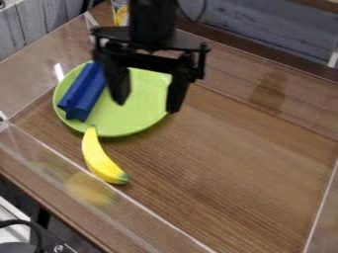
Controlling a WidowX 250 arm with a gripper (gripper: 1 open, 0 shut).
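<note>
My black gripper [144, 89] is open above the green plate [136, 123], in the upper middle of the camera view, covering much of the plate. A dark blue bar [82, 94] lies on the plate's left side, partly behind the gripper. A yellow banana [102, 161] lies on the wooden surface just below the plate.
The wooden surface [238, 178] is clear to the right and front. A can [119, 14] at the back is mostly hidden by the arm. A black cable runs at the lower left edge.
</note>
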